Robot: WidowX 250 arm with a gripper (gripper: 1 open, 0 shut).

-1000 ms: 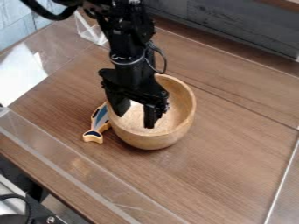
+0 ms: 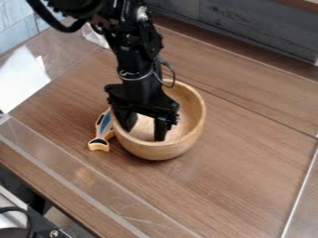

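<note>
A black robot gripper (image 2: 144,121) reaches down from the top left into a wooden bowl (image 2: 185,141), its fingers open and spread inside the bowl toward its left side. A small orange and blue object (image 2: 102,136) lies on the table just left of the bowl, partly behind it. Whether anything lies on the bowl's floor under the gripper is hidden.
The wooden table (image 2: 243,158) is clear to the right. A white sheet (image 2: 18,79) lies at the left edge, and a grey wall (image 2: 230,42) runs along the back. Dark items and cables sit beyond the near left edge.
The gripper has moved slightly downward within the bowl. The bowl and the orange and blue object look unchanged.
</note>
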